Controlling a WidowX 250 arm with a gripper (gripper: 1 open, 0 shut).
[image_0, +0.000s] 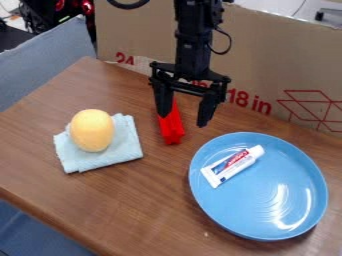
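My gripper hangs open over the middle of the table, its two dark fingers apart. The left finger is at the upper end of a red bar-shaped object, partly hiding it; whether they touch I cannot tell. A white toothpaste tube lies on a blue plate at the right. At the left, a yellow round object rests on a folded light blue cloth.
A large cardboard box stands along the back of the table. The wooden surface is clear at the back left and front. A grey padded surface borders the left edge.
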